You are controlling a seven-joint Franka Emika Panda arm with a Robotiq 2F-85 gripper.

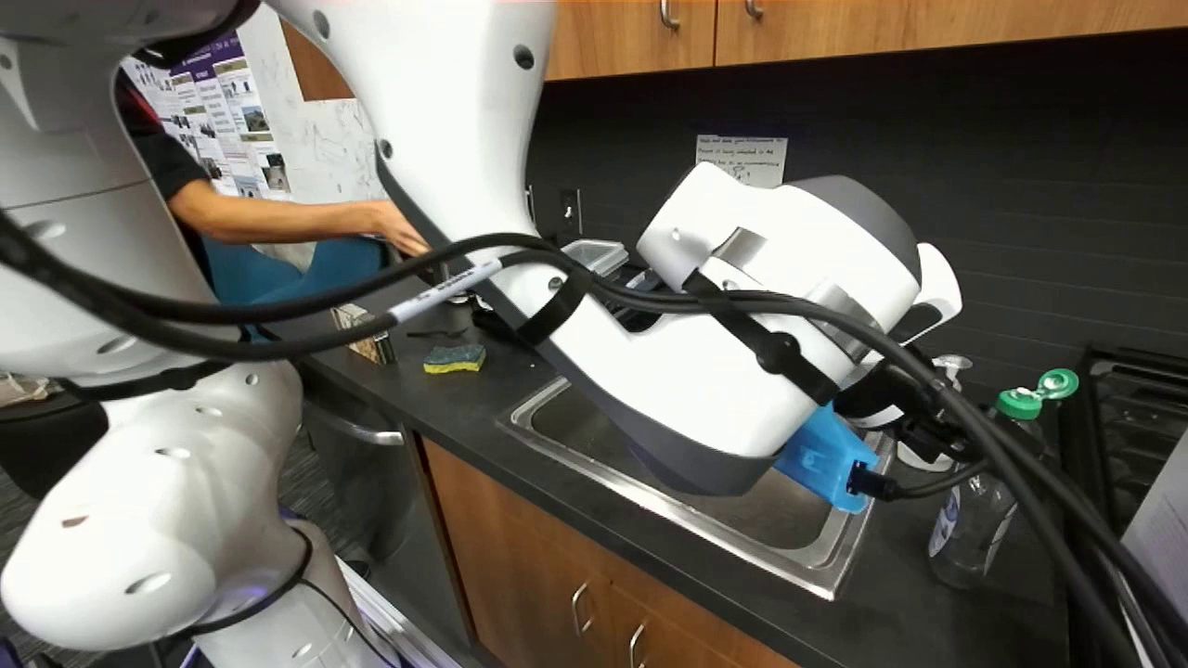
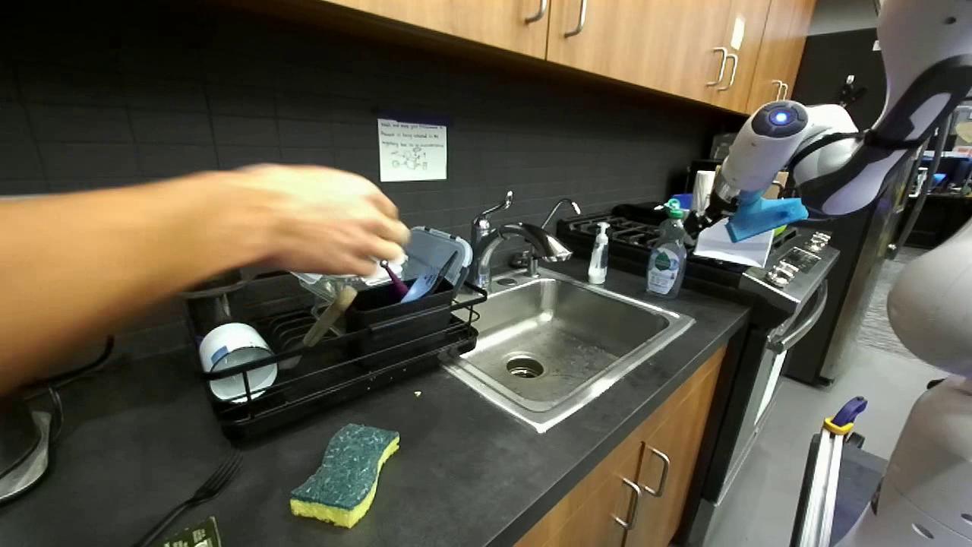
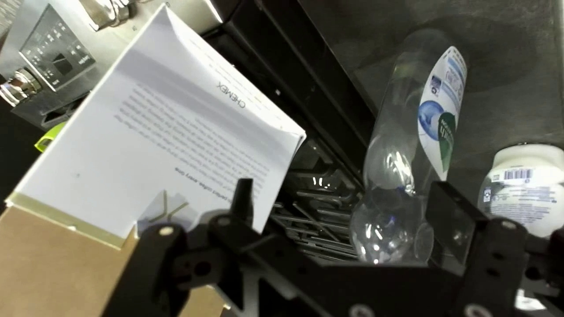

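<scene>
A clear soap bottle (image 3: 388, 164) with a white label stands on the counter right of the sink. In exterior view 1 its green flip cap (image 1: 1017, 403) is tipped open. My gripper is open with nothing held. From the wrist, the bottle's upper part appears nearer the right finger (image 3: 450, 224), while the cap is hidden. Exterior view 2 places the gripper (image 2: 708, 219) near the bottle's upper end, on the stove side; whether they touch I cannot tell.
A white pump bottle (image 3: 526, 190) stands close by. The white Chemex box (image 3: 174, 127) is on the stove side. The sink (image 2: 565, 342) is empty. A person's arm (image 2: 182, 237) reaches over the dish rack (image 2: 364, 365). A sponge (image 2: 351, 469) lies on the counter.
</scene>
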